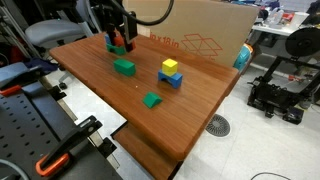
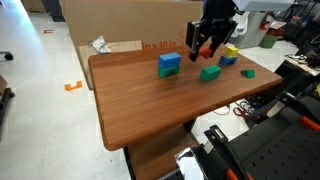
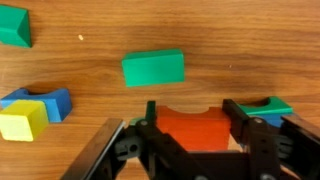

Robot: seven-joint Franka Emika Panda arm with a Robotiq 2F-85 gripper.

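Observation:
My gripper is shut on a red-orange block point(image 3: 195, 130), which sits between its two fingers in the wrist view. In exterior view 2 the gripper point(image 2: 202, 48) hangs above the table, with the red block point(image 2: 206, 48) partly hidden by the fingers. A green rectangular block point(image 3: 153, 67) lies on the wood just ahead of the held block. Beyond the gripper in exterior view 1 is a stack, seen clearly in exterior view 2 as a blue block point(image 2: 170, 61) on a green one point(image 2: 169, 71); the gripper partly covers it in the wrist view.
A yellow cube point(image 1: 170, 67) rests on a blue arch block point(image 1: 171, 79). Nearer the front lies a green triangular block point(image 1: 152, 100). Cardboard point(image 1: 205, 30) stands along the back edge. The table's point(image 1: 190, 115) right side is bare.

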